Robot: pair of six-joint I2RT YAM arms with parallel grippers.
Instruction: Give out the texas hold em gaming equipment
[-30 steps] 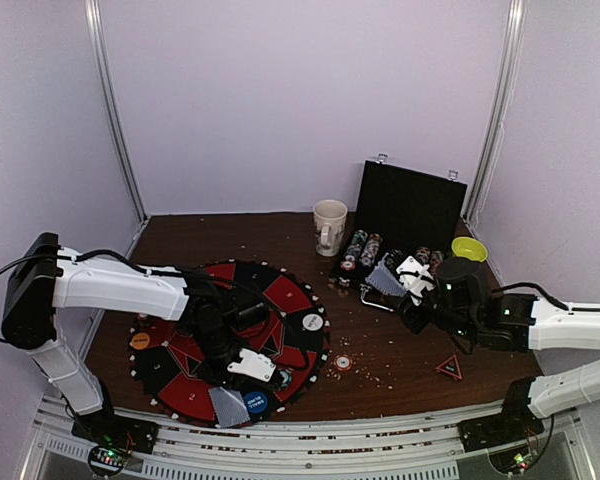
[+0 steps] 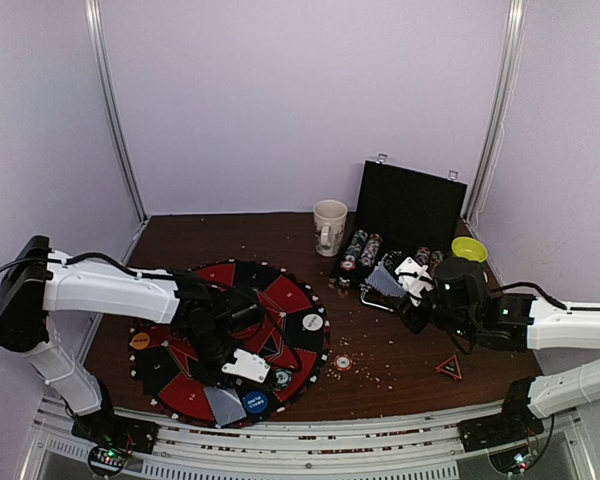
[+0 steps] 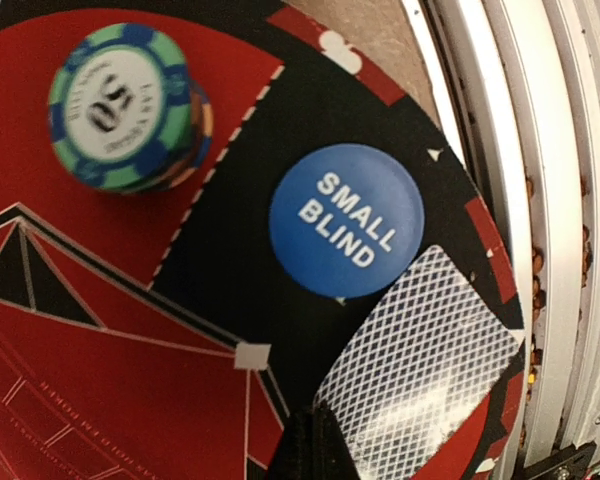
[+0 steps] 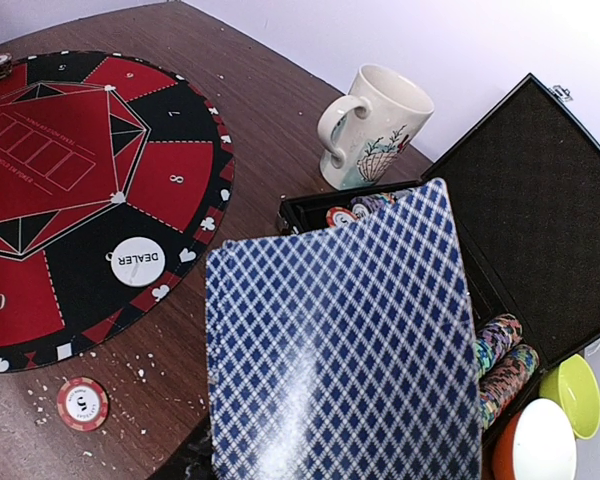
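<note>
In the left wrist view, my left gripper is shut with its tips at the edge of a blue-patterned card [image 3: 420, 365]. That card lies face down on the round red and black poker mat [image 3: 100, 390], beside the blue small blind button [image 3: 346, 220]. Whether the tips pinch the card or merely touch it, I cannot tell. Over by the case, my right gripper [image 2: 400, 284] is shut on blue-checked playing cards [image 4: 340, 350], held up with their backs showing. The cards hide most of its fingers, and how many cards there are is unclear.
An open black chip case [image 4: 545, 220] stands at the back right, with a mug [image 4: 377, 130] to its left and a yellow-green bowl [image 2: 469, 249] to its right. The dealer button [image 4: 138, 261] and a chip stack [image 3: 125, 110] rest on the mat. One red chip [image 4: 82, 403] lies on bare table.
My left gripper has shifted slightly left, and the card at the mat's near edge has slid a little with it. The right arm and its cards stay put.
</note>
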